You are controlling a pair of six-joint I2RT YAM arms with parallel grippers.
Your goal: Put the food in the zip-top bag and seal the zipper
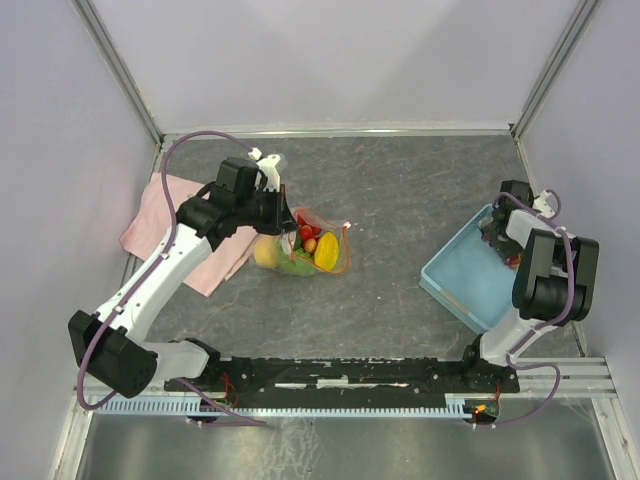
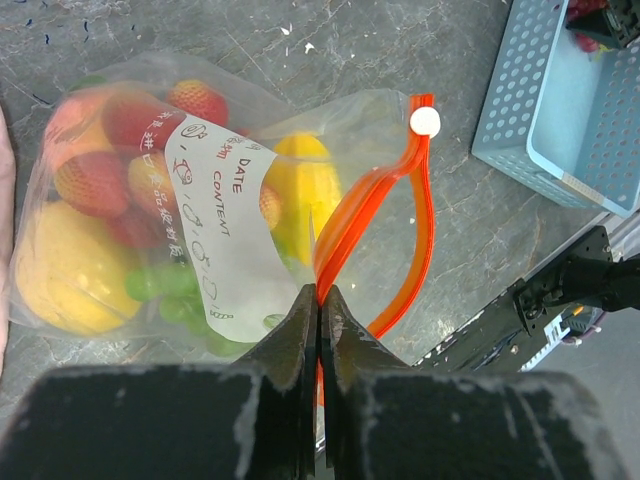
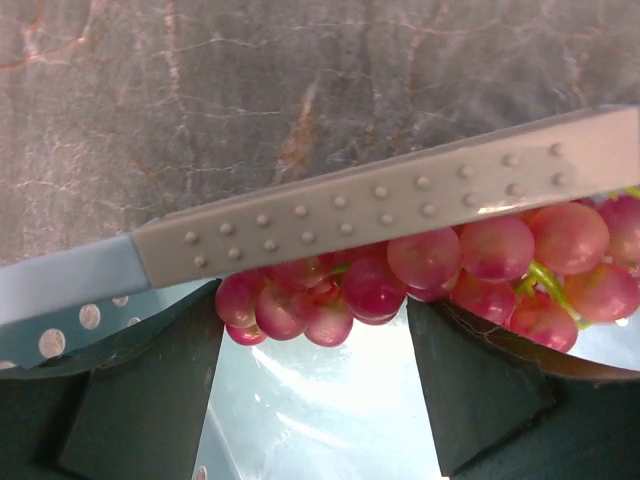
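The clear zip top bag (image 2: 130,250) lies on the table, filled with several pieces of food, among them a yellow piece (image 1: 327,251) near its mouth. Its mouth gapes toward the right. My left gripper is shut on the bag's orange zipper rim (image 2: 362,215). At the far right, the blue basket (image 1: 471,255) holds red grapes (image 3: 370,280) against its wall. My right gripper is down in the basket with its fingers apart, the grapes just beyond and partly between the tips.
A pink cloth (image 1: 175,225) lies left of the bag, partly under the left arm. Bare grey table (image 1: 390,200) separates bag and basket. The side wall (image 1: 595,130) stands close to the basket's right side.
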